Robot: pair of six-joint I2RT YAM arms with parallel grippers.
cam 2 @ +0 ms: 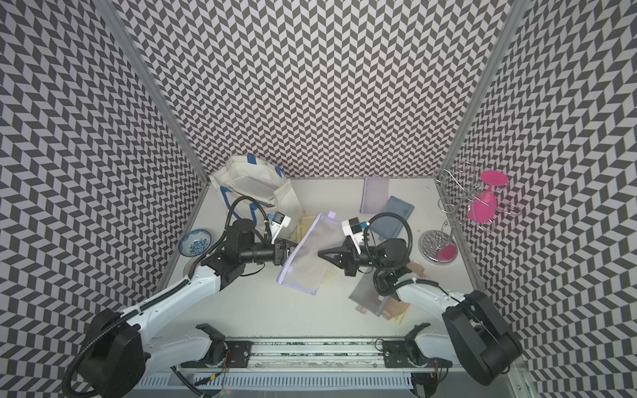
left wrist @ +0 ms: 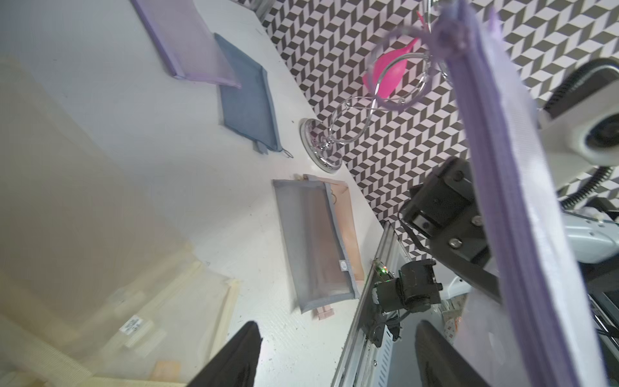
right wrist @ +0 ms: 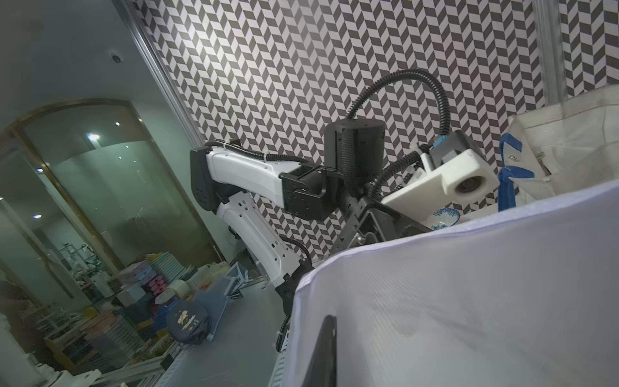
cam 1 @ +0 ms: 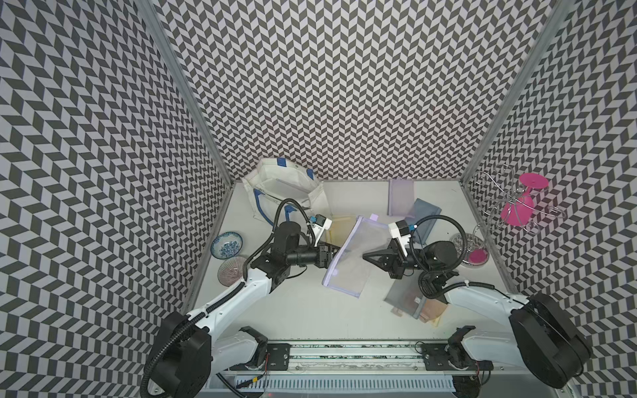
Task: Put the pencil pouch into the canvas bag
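The lilac mesh pencil pouch (cam 1: 351, 258) is raised above the table between my grippers. My right gripper (cam 1: 368, 257) is shut, its tips at the pouch, which fills the lower right wrist view (right wrist: 464, 303). My left gripper stands open at the pouch's left edge; its finger tips show low in the left wrist view, with the pouch's zip edge beside them at right. The canvas bag (cam 1: 265, 179) stands open at the back left, behind my left arm.
Yellow pouches (left wrist: 77, 245) lie beneath. Lilac (cam 1: 400, 195) and blue (cam 1: 428, 212) pouches lie at the back, grey and tan pouches (cam 1: 404, 298) at front right. Dishes (cam 1: 227, 244) are at the left, a wire stand (cam 1: 521, 205) at the right.
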